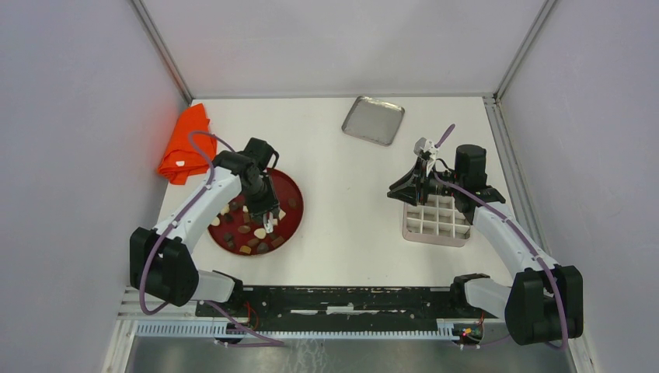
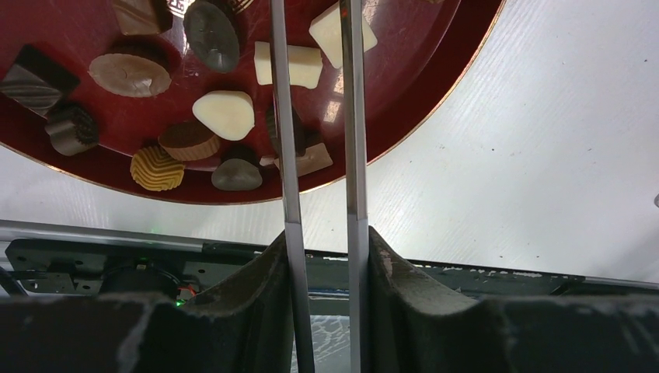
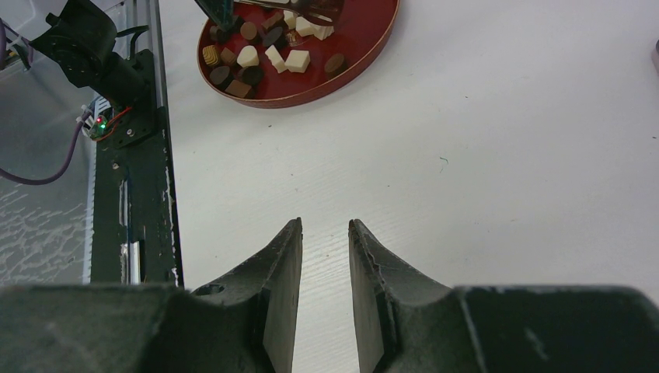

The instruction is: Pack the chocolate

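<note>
A round red tray (image 1: 295, 194) at the left holds several dark, brown and white chocolates. My left gripper is shut on metal tongs (image 2: 357, 155), whose two long arms reach over the tray. The tongs' far ends run out of the left wrist view, with a gap between the arms there. White pieces, such as a white block (image 2: 305, 65), lie under and beside the arms. Over at the right, my right gripper is part open above the table, nothing between its fingers. A pale compartment box (image 1: 435, 239) stands beneath the right arm; its visible cells look empty.
A grey metal tray (image 1: 373, 121) lies at the back, right of centre. An orange cloth (image 1: 186, 144) with a small white patch is at the back left. The middle of the white table (image 1: 342, 210) is clear.
</note>
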